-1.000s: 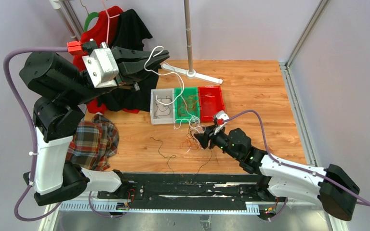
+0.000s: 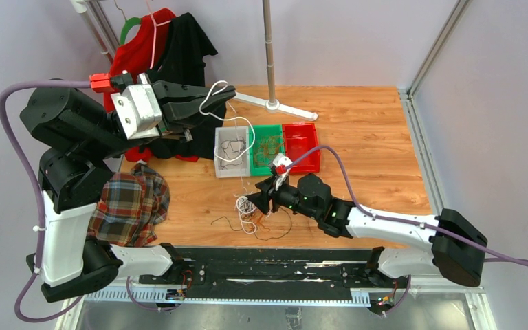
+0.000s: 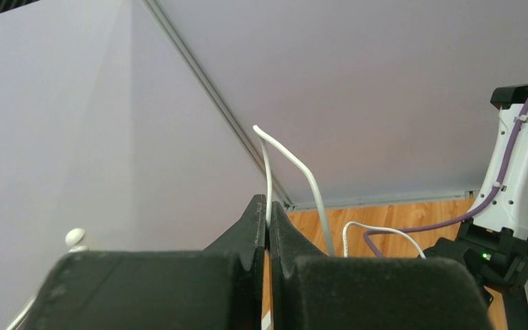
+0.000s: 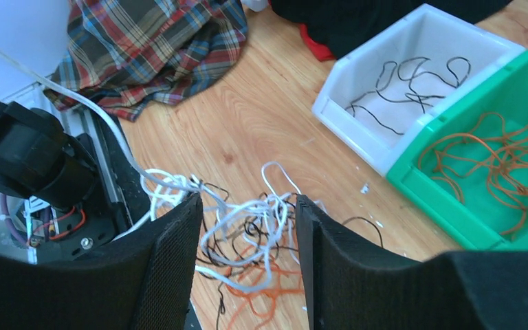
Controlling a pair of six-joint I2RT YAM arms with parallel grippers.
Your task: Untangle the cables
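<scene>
The white cable (image 2: pixel 254 132) is pinched at the tips of my left gripper (image 2: pixel 234 93), which is shut high above the left side of the table. In the left wrist view a loop of the white cable (image 3: pixel 301 167) sticks up past the fingertips. From there it runs down to a tangle of white (image 2: pixel 245 206), black (image 2: pixel 275 238) and orange cable (image 4: pixel 265 292) near the table's front. My right gripper is open, its fingers pointing at this tangle. Whether any strand lies between the right fingers, I cannot tell; part of the tangle is hidden behind them.
Behind the tangle stand a white bin (image 2: pixel 223 165) with black cable, a green bin (image 2: pixel 267 170) with orange cable, and an empty red bin (image 2: pixel 302 137). A plaid cloth (image 2: pixel 130 206) lies at left. The table's right side (image 2: pixel 378 158) is clear.
The tangle has swung left and toward the front. My right gripper has moved left after it. My left gripper has shifted slightly left, still with the white cable.
</scene>
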